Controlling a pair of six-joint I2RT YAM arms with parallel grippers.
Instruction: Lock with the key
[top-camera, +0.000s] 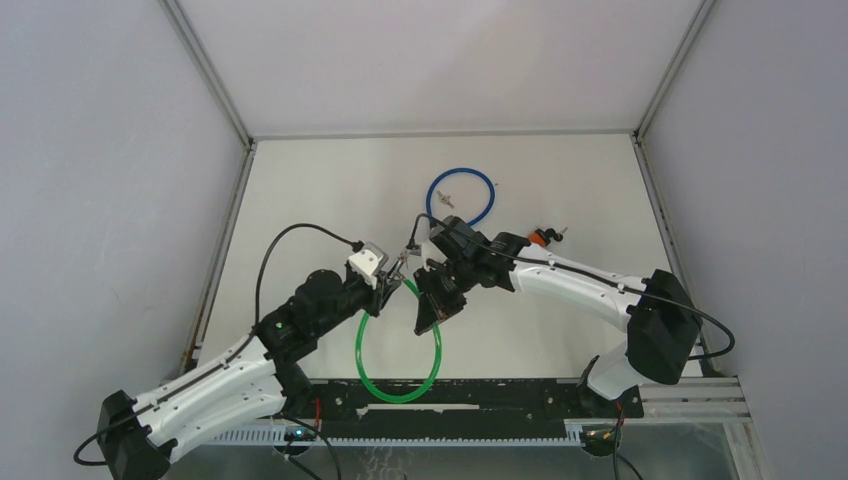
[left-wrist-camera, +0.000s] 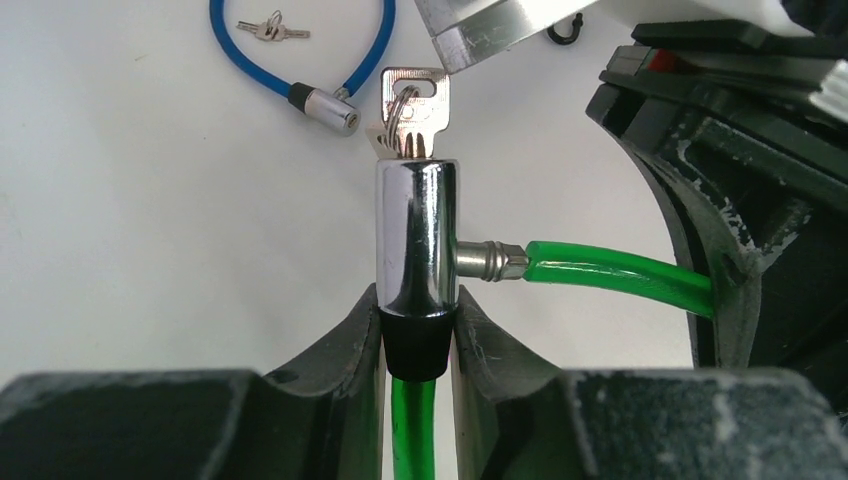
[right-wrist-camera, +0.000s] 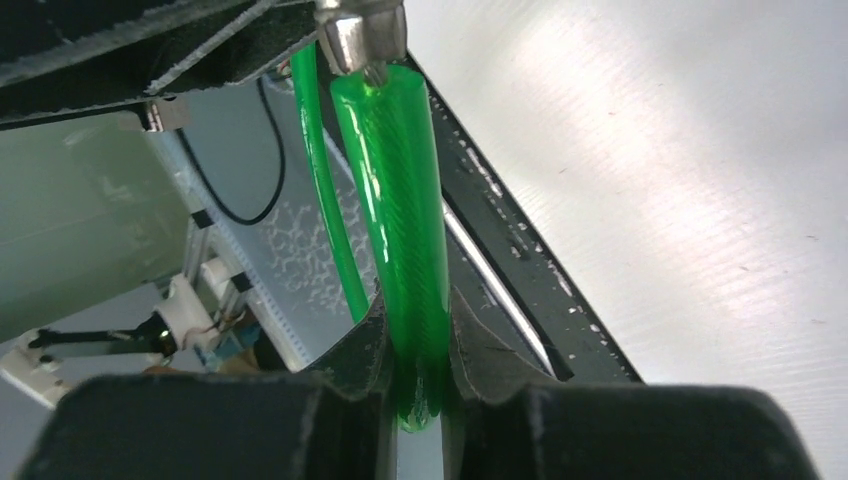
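In the left wrist view my left gripper is shut on the black-capped end of the chrome lock body (left-wrist-camera: 416, 230). Keys (left-wrist-camera: 428, 100) on a ring stand in its top, and a metal pin at the green cable's end (left-wrist-camera: 615, 270) sits at its side hole; I cannot tell how deep. In the right wrist view the green cable (right-wrist-camera: 395, 190) runs between the fingers of my right gripper; whether they grip it tightly is unclear. From above, both grippers meet over the hanging green loop (top-camera: 395, 395).
A blue cable lock (top-camera: 491, 195) and loose keys (top-camera: 444, 198) lie at the back. An orange and black object (top-camera: 540, 236) lies at the right. The back left of the table (top-camera: 310, 180) is clear.
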